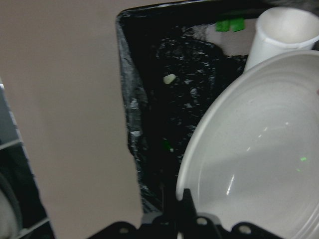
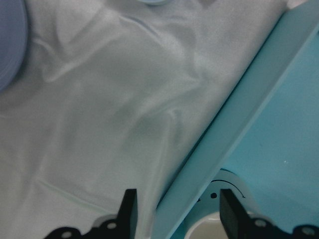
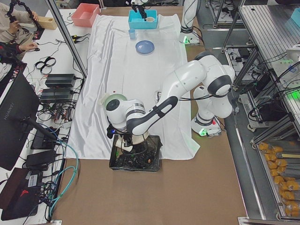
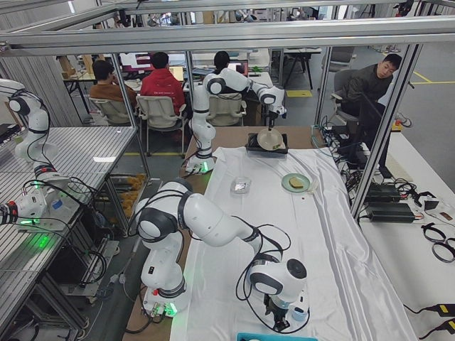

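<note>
My left gripper is shut on the rim of a white bowl (image 1: 249,159), tilted over a black bag-lined bin (image 3: 134,166) at the cloth's near edge; a white paper cup (image 1: 271,50) lies inside the bin. My right gripper stands open over the edge of a blue bin (image 2: 259,119), which holds a pale round item (image 2: 207,229). A blue plate (image 2: 10,40) lies beside that bin.
A green plate (image 4: 291,177) with a yellow piece and a clear packet (image 4: 240,185) sit on the white cloth. A blue cup (image 3: 132,33) stands near the blue bin. The cloth's middle is clear.
</note>
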